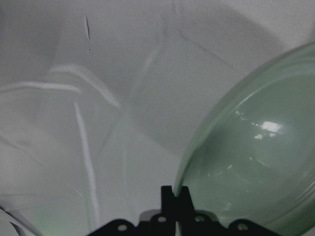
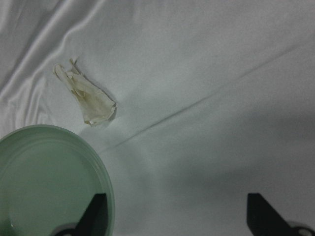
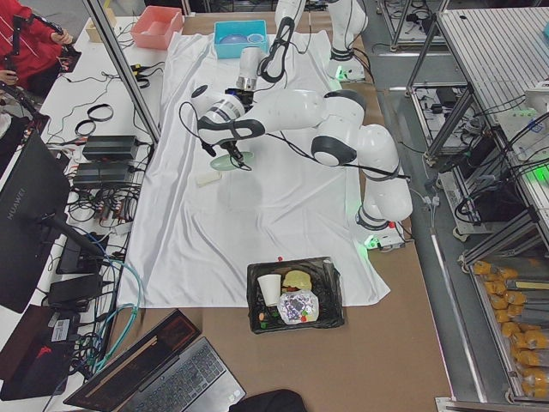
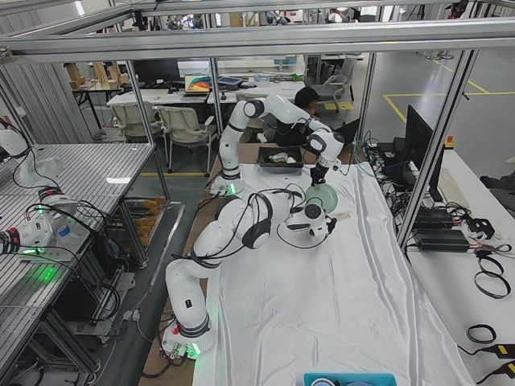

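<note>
A pale green plate (image 1: 256, 147) fills the right of the left wrist view. My left gripper is shut on its rim. In the right wrist view the plate (image 2: 49, 177) is at lower left, and my right gripper stands open above the cloth and the plate's edge, with nothing between its fingers. A crumpled pale scrap (image 2: 88, 98) lies on the white cloth beside the plate.
A black tray (image 3: 253, 305) with a cup and food items stands at one end of the cloth, a blue bin (image 3: 222, 50) at the other. A laptop (image 3: 180, 382) is near the tray. Much bare cloth (image 4: 322, 297) surrounds the arms.
</note>
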